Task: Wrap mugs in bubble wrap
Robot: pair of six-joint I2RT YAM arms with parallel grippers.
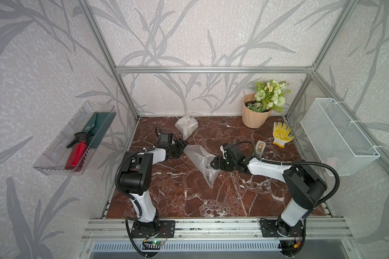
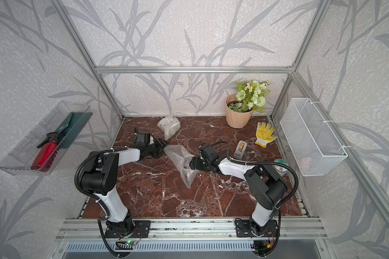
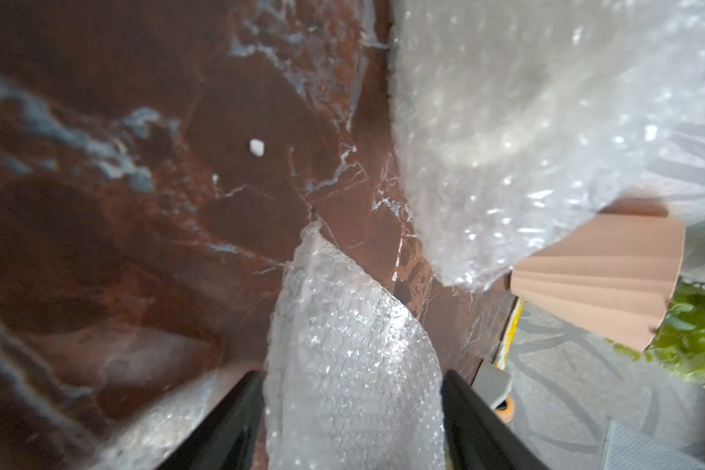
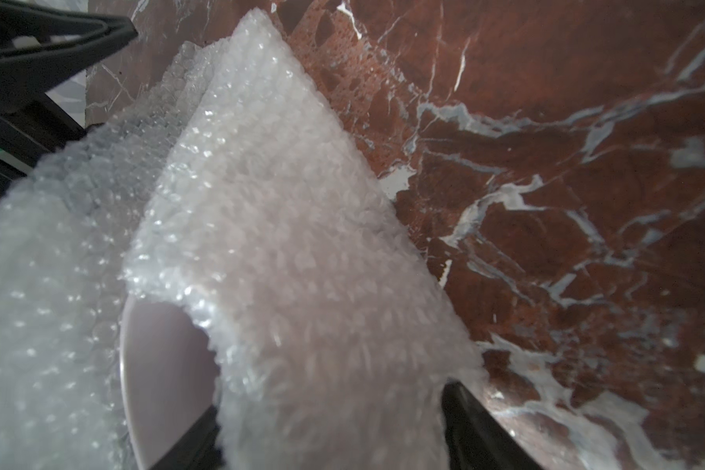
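Note:
On the marble table a sheet of bubble wrap [image 1: 199,160] lies partly folded over a mug. In the right wrist view, a pale curved mug rim [image 4: 137,368] peeks out from under the wrap. My right gripper [image 1: 216,163] is open at the sheet's right side, its fingers on either side of the wrapped mug. The left gripper [image 1: 183,146] stands open by the sheet's upper left corner, the wrap [image 3: 360,376] showing between its fingers in the left wrist view. Behind it sits a bubble-wrapped bundle [image 1: 186,125], its contents only faintly visible.
A flower pot [image 1: 254,114] stands at the back right, near a yellow glove [image 1: 282,134] and a tape dispenser [image 2: 240,149]. A wire basket [image 1: 339,133] and a clear bin [image 1: 75,142] hang on the side walls. The front of the table is clear.

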